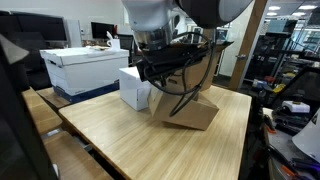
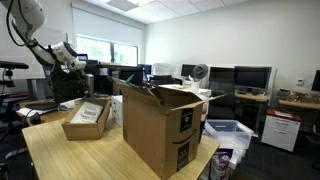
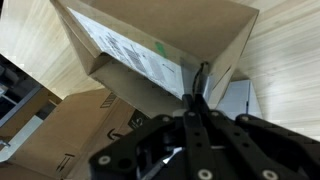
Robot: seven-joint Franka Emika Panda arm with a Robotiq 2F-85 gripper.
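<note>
In the wrist view my gripper is shut, its dark fingers held together above the open cardboard box (image 3: 185, 25). The box's thin cardboard edge shows between them. A white printed sheet (image 3: 140, 52) lies along the inside of that box. The same small box (image 1: 188, 112) stands on the table under my arm in the first exterior view, where the arm and its cables hide the fingertips. From the other side, the box (image 2: 87, 119) appears open, with something pale inside.
A large cardboard box (image 2: 165, 135) with raised flaps stands on the table (image 2: 75, 155) near the small one. White boxes (image 1: 85, 68) stand behind. The table's front left is clear.
</note>
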